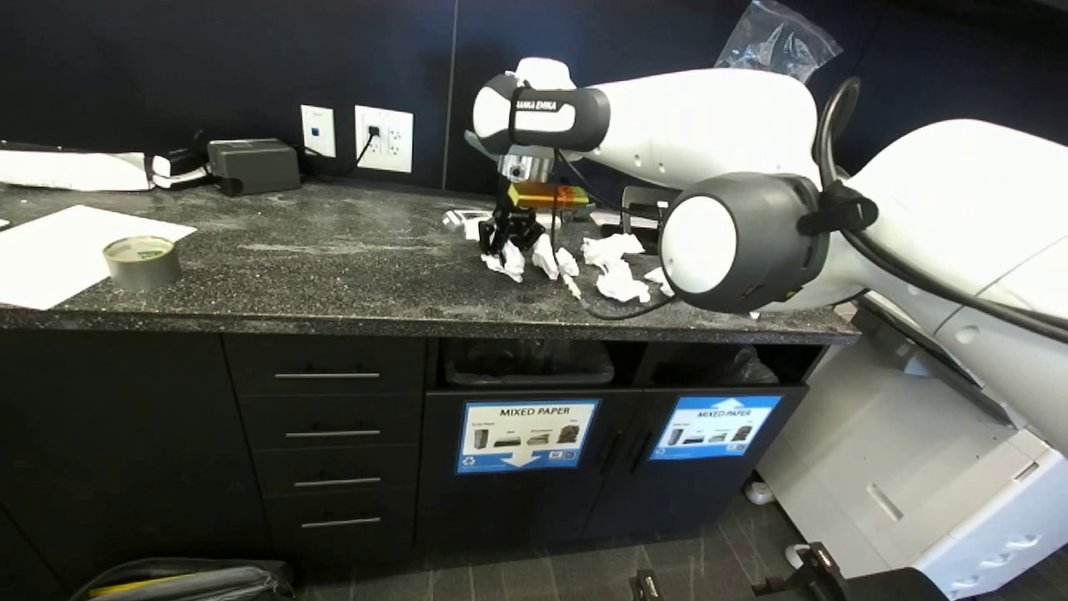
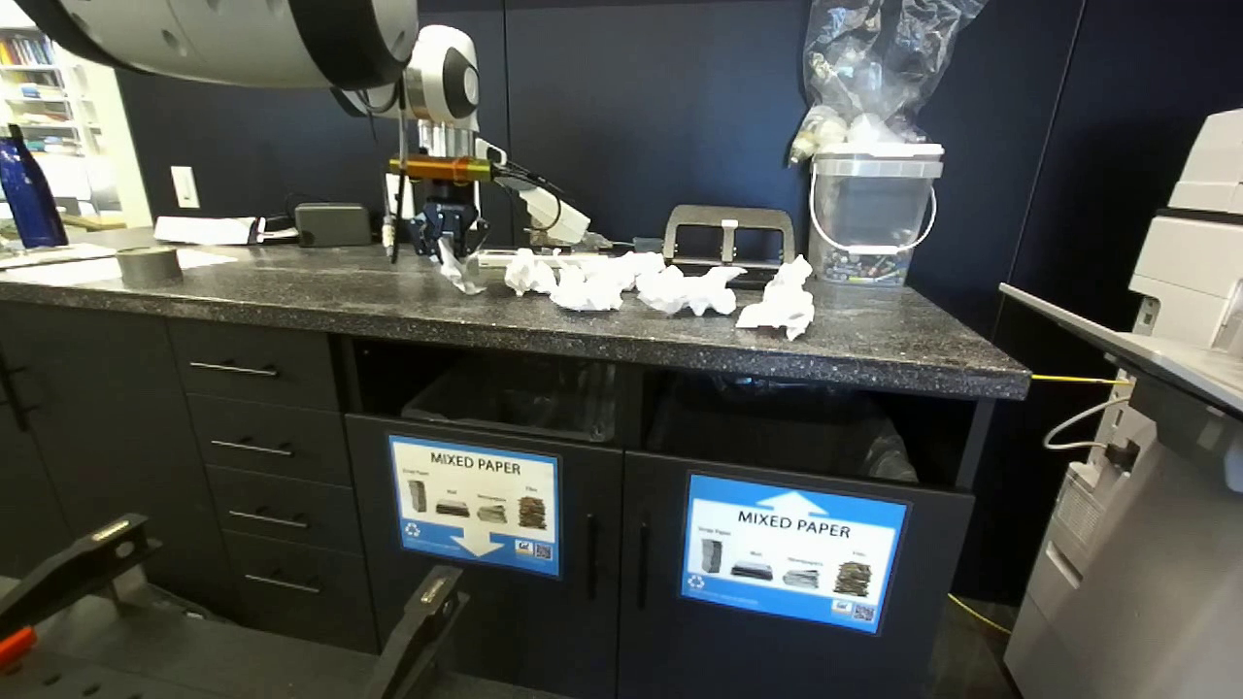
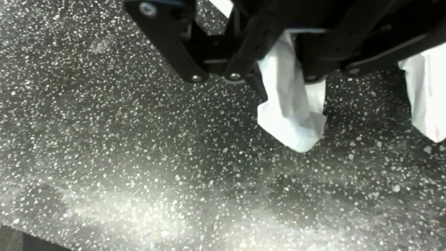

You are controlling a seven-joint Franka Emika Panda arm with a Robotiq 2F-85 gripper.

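Low over the dark speckled counter (image 1: 330, 270), my gripper is shut on a crumpled white paper (image 3: 292, 113), whose lower part sticks out below the fingers. In exterior view 2 the same gripper (image 2: 452, 247) stands at the left end of a row of crumpled papers (image 2: 588, 282). Another crumpled paper (image 3: 428, 92) lies to the right in the wrist view, apart from the held one. How firmly the held paper touches the counter is hard to tell.
A tape roll (image 1: 143, 262) and white sheet (image 1: 60, 250) lie at the left. Behind the papers is a grey metal stand (image 2: 730, 233), with a clear bucket (image 2: 868, 216) to its right. Bins (image 2: 524, 402) sit in openings under the counter. The counter's middle left is clear.
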